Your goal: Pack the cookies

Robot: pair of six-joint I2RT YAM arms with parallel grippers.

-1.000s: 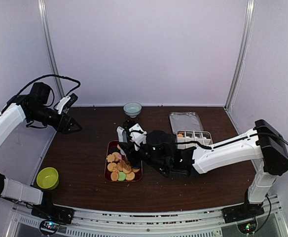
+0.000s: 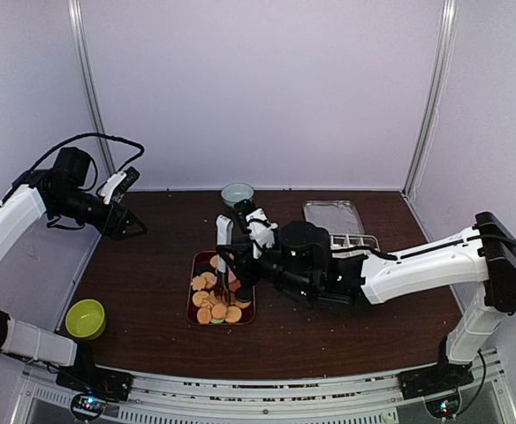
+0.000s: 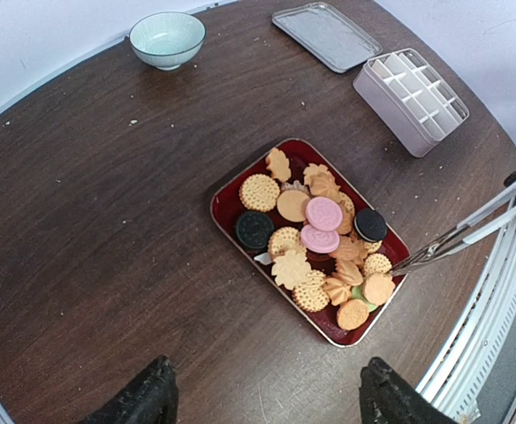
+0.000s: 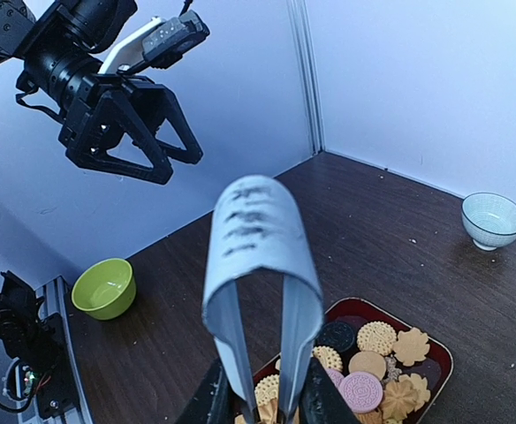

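Note:
A red tray (image 3: 231, 212) holds assorted round, flower-shaped and sandwich cookies, among them pink cookies (image 3: 323, 213) and black cookies (image 3: 369, 224). My right gripper is shut on white tongs (image 4: 258, 230), whose metal tips reach down into the cookies at the tray's near-right part. My left gripper (image 2: 132, 228) hangs above the table's left side, apart from the tray, its fingers apart and empty. A lidless white compartment box (image 3: 399, 106) stands beyond the tray, partly hidden by the right arm in the top view.
A clear lid or tray (image 2: 331, 221) lies at the back right. A pale blue bowl (image 2: 238, 194) stands at the back middle, a yellow-green bowl (image 2: 85, 320) at the front left. The table's left middle is clear.
The right gripper and tongs have shifted slightly over the red tray, the arm moving a little rightward since a second ago. The left arm looks still.

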